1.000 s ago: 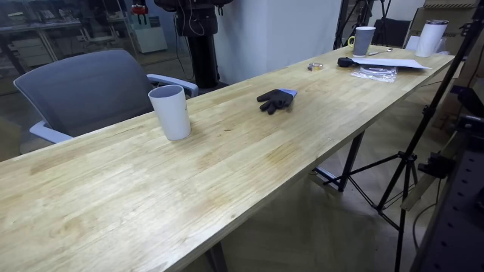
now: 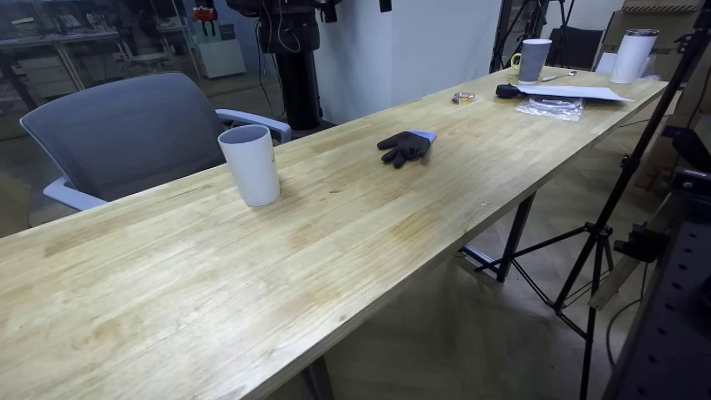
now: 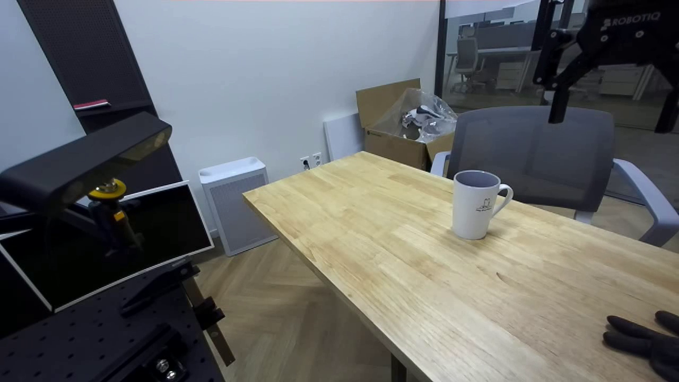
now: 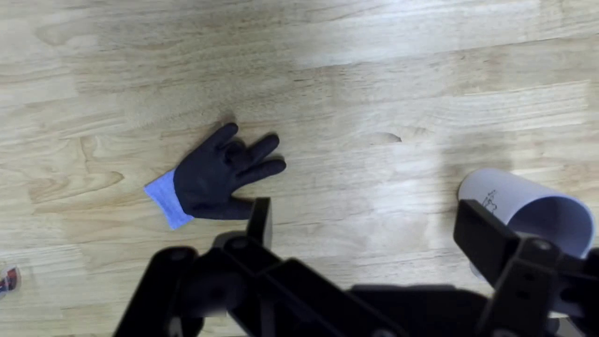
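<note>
My gripper is open and empty, its two dark fingers spread wide above the table. A white mug (image 3: 471, 208) with a small dark print and a handle stands upright on the wooden table. In the wrist view, the mug (image 4: 494, 190) lies at the right, partly covered by my right finger (image 4: 483, 236). A black glove (image 4: 205, 177) with a blue cuff rests flat, its fingers fanned out, left of my left finger in that view. Seen from exterior view 2, the gripper (image 3: 612, 117) hangs well above the tabletop, clear of both objects.
An office chair (image 3: 531, 153) stands against the table's far side, behind the mug. Farther along the table are a tape roll (image 2: 463, 98), a grey cup (image 2: 534, 61), papers (image 2: 573, 92) and a white tumbler (image 2: 634, 56). The wood between mug and glove is bare.
In exterior view 1, another dark gripper part now shows at the top edge. The mug and glove have stayed put.
</note>
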